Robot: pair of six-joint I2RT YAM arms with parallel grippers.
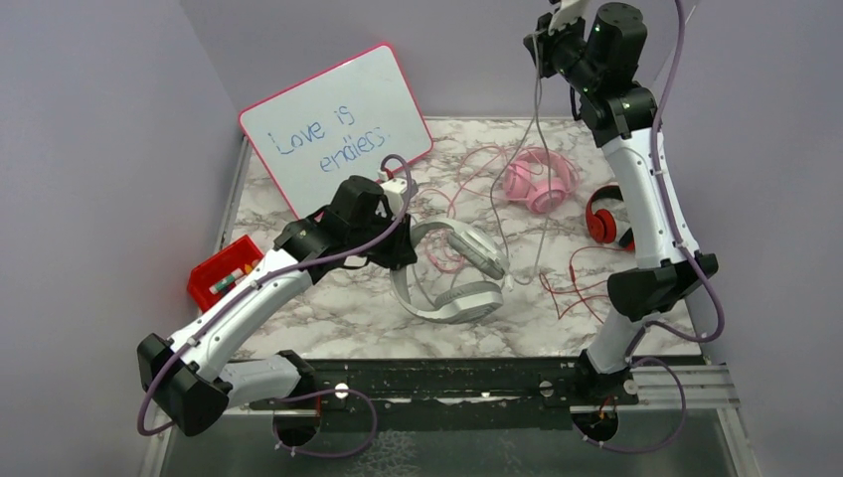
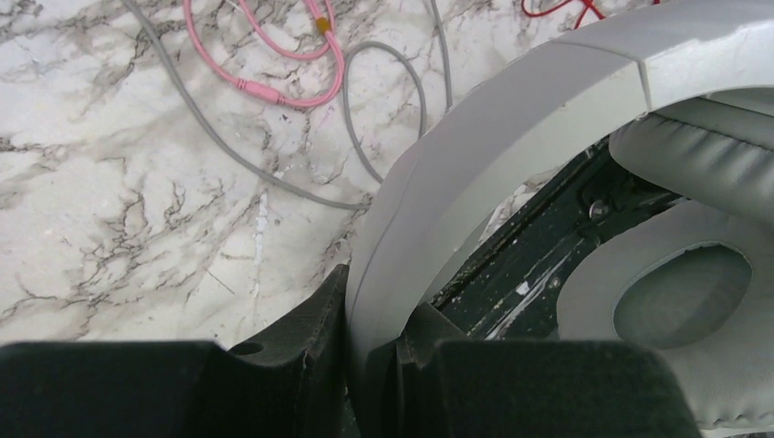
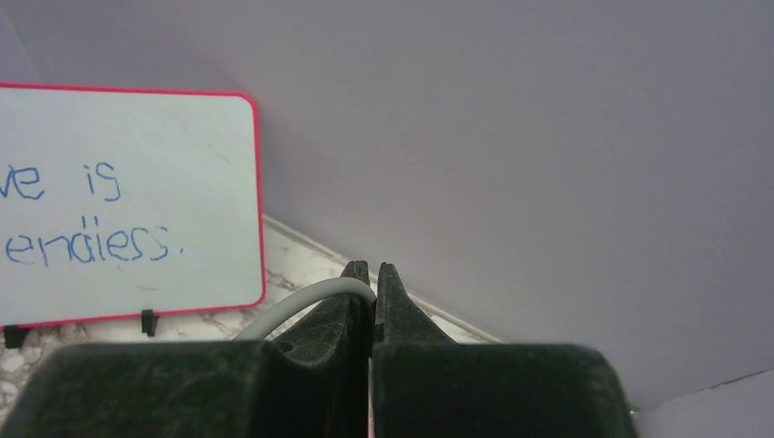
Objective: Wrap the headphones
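My left gripper (image 1: 400, 250) is shut on the band of the white headphones (image 1: 467, 303), held over the table's front middle; the band (image 2: 493, 155) and padded cups (image 2: 666, 383) fill the right of the left wrist view. High at the back right, my right gripper (image 1: 537, 45) is shut on the grey cable (image 3: 306, 297), which hangs in long strands down toward the white headphones and the marble table.
Pink headphones (image 1: 542, 189) with tangled cable lie at the back; red headphones (image 1: 601, 224) and red cable lie at the right. A whiteboard (image 1: 328, 99) stands at the back left, a red tray (image 1: 209, 273) at the left edge.
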